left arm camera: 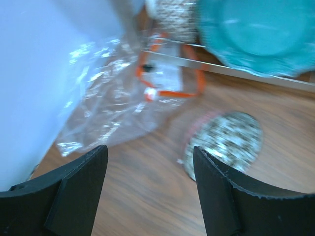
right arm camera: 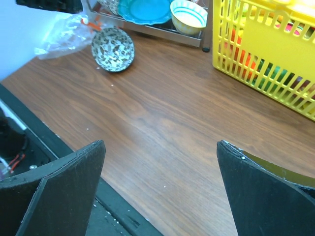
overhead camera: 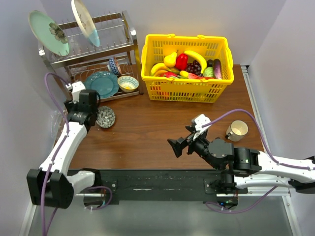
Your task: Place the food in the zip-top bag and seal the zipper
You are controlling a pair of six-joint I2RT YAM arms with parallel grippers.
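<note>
A clear zip top bag (left arm camera: 108, 108) with an orange zipper lies at the left wall, beside the dish rack; the left arm mostly covers it in the top view. My left gripper is over it, fingers apart, nothing between them. My right gripper is open and empty above the middle-right of the table. The yellow basket (overhead camera: 187, 91) at the back holds toy food, including a pear (overhead camera: 170, 60), a red pepper (overhead camera: 181, 62), bananas and an eggplant (overhead camera: 217, 69).
The dish rack (overhead camera: 131, 46) with plates and bowls stands back left. A patterned dish (overhead camera: 106, 117) lies before it, near the bag. A mug (overhead camera: 237, 130) stands at the right. The table's middle is clear.
</note>
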